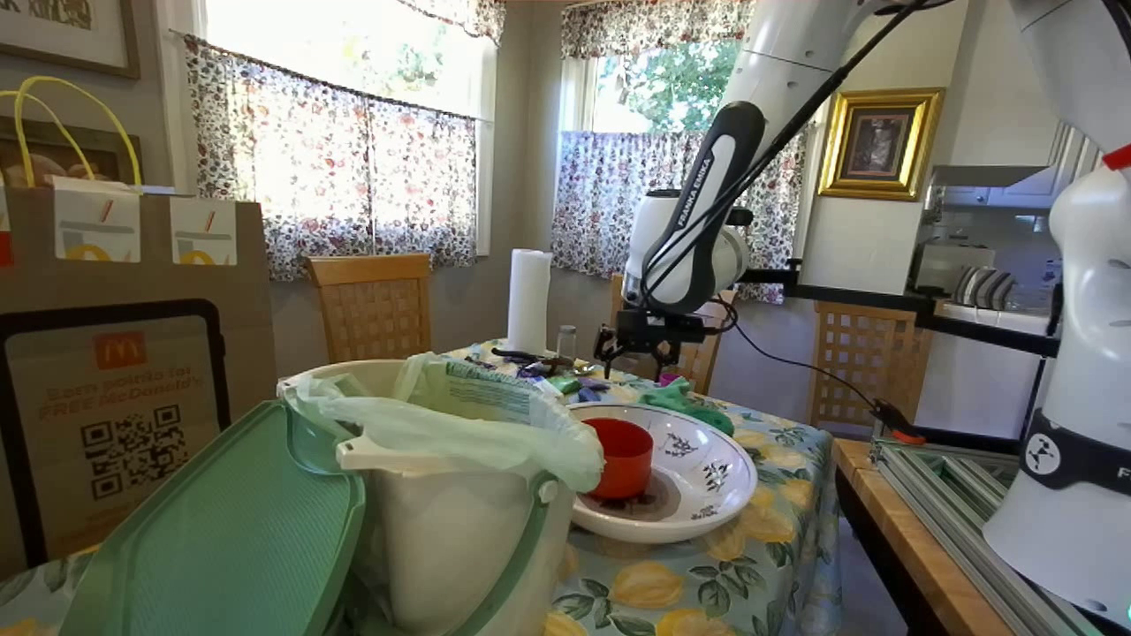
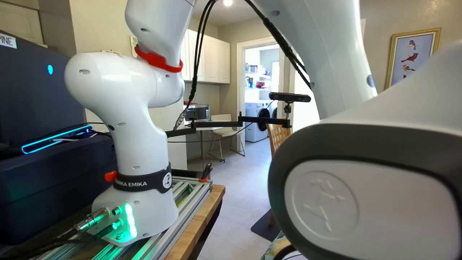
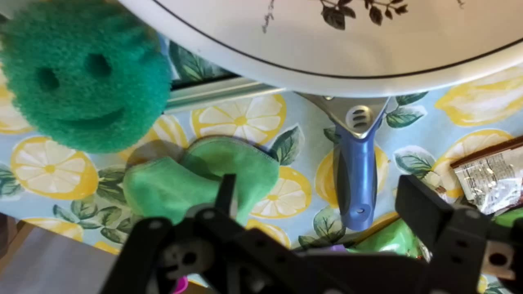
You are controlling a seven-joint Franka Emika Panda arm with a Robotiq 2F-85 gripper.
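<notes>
My gripper (image 1: 638,360) hangs over the far part of the table, behind the white bowl (image 1: 700,466). Its fingers stand wide open with nothing between them. In the wrist view, a blue-handled tool (image 3: 360,181) lies on the cloth within the span of the fingers; its metal head runs under the bowl's rim. A folded green cloth (image 3: 171,188) rests near the left finger (image 3: 225,195). Farther left is a round green smiling sponge (image 3: 88,83). The bowl contains a red cup (image 1: 620,458).
A lined white bin (image 1: 456,541) with a green lid (image 1: 223,530) leaning by it fills the table's near side, beside a paper bag (image 1: 127,392). A paper towel roll (image 1: 527,300) stands at the back. Wrappers, including a silver-brown packet (image 3: 492,176), lie near the right finger.
</notes>
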